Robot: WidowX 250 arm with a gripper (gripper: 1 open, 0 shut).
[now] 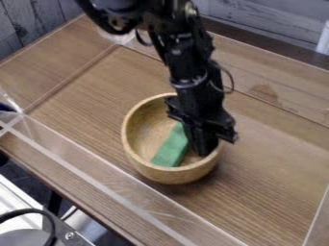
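Observation:
A wooden bowl [139, 154] rests on the table with a green block [167, 150] lying in it, partly hidden by the gripper. My black gripper [202, 144] reaches down into the right side of the bowl, beside the block. The motion-blurred fingers look shut; whether they touch the block is hidden.
The wooden table [77, 96] has free room left and right of the bowl. Grey wooden walls run along the back. A black cable and grey fittings sit past the front-left edge.

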